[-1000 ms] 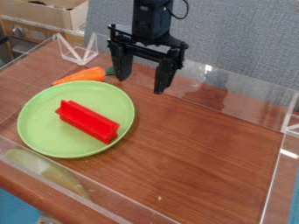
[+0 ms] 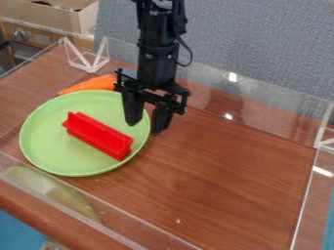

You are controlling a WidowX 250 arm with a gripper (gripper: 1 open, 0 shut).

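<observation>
My black gripper [image 2: 146,113] hangs open over the back right rim of a green plate [image 2: 62,146], with nothing seen between its fingers. On the plate lies a long red block [image 2: 98,135], lengthwise from upper left to lower right, below and left of the gripper. An orange carrot [image 2: 85,85] with a green top lies behind the plate, partly hidden by the gripper.
The wooden table [image 2: 235,186] is clear to the right. Clear plastic walls [image 2: 274,124] edge it at back, right and front. A white wire object [image 2: 88,57] stands at the back left, a cardboard box [image 2: 46,15] beyond.
The gripper has moved down and to the left, from above the bare table to over the plate's rim. The plate, red block and carrot have stayed put.
</observation>
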